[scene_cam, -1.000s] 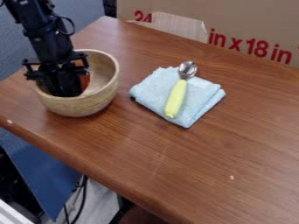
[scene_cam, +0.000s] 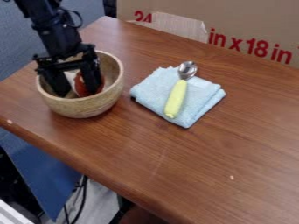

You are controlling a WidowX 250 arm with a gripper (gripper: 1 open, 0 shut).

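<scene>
My black gripper (scene_cam: pixel 73 77) is down inside a light wooden bowl (scene_cam: pixel 105 99) at the left of the table. A red object (scene_cam: pixel 82 86) sits in the bowl, partly hidden behind the fingers; whether they hold it is unclear. A folded light blue cloth (scene_cam: pixel 149 92) lies to the right, with a spoon with a yellow handle (scene_cam: pixel 177 99) on top of it.
The wooden table (scene_cam: pixel 211 166) is clear across its right and front. A cardboard box (scene_cam: pixel 251 31) stands behind it. The table's left edge runs close beside the bowl.
The gripper has risen slightly within the bowl, and more of the red object shows. The cloth and spoon have not moved.
</scene>
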